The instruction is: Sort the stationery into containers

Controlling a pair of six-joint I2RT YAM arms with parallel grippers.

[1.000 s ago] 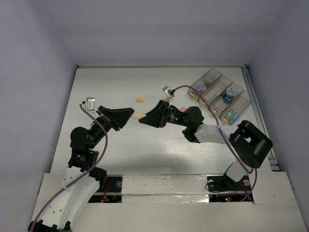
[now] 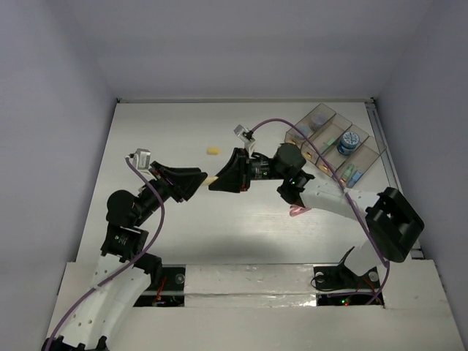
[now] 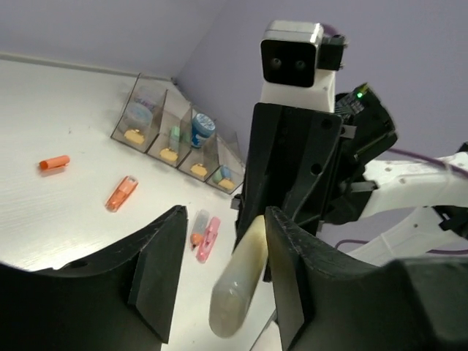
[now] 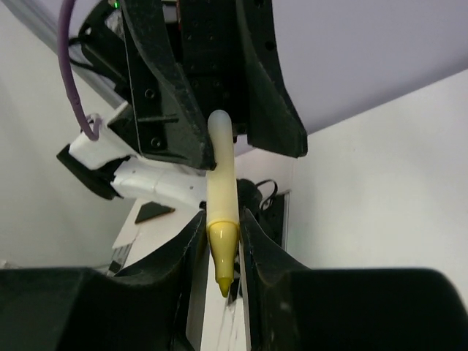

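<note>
A cream marker with a yellow tip (image 4: pixel 223 252) is held in the air by my right gripper, whose fingers are closed around its tip end. My left gripper stands part open at the marker's other end; in the left wrist view the marker (image 3: pixel 240 278) lies close against its right-hand finger. From above, a short piece of the marker (image 2: pixel 210 180) shows between the left gripper (image 2: pixel 204 179) and the right gripper (image 2: pixel 215 182). A divided clear container (image 2: pixel 309 153) stands at the back right, holding a blue-lidded jar (image 2: pixel 349 142) and small items.
On the table lie an orange cylinder (image 3: pixel 54 162), an orange-red block (image 3: pixel 121 193), a grey-and-orange piece (image 3: pixel 199 228) and a pink item (image 3: pixel 208 240). A yellow piece (image 2: pixel 213 151) sits behind the grippers. The table's left part is clear.
Both grippers have come closer together, the left shifting slightly right and the right slightly left and levelling out. Less of the marker shows between them.
</note>
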